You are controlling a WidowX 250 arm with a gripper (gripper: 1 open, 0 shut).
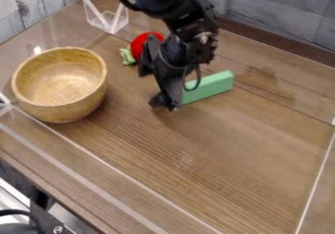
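The dark robot gripper (167,89) reaches down from the top centre over the wooden table, beside a mint-green block (210,85) that lies at its right. A red round object (147,44) is behind the arm, with a small green piece (128,55) next to it. The dark fingers are hard to make out against the arm, so I cannot tell their state or whether anything is between them.
A wide tan bowl (55,86) stands at the left. A clear acrylic holder (105,15) lies at the back left. The front and right of the table (222,169) are clear.
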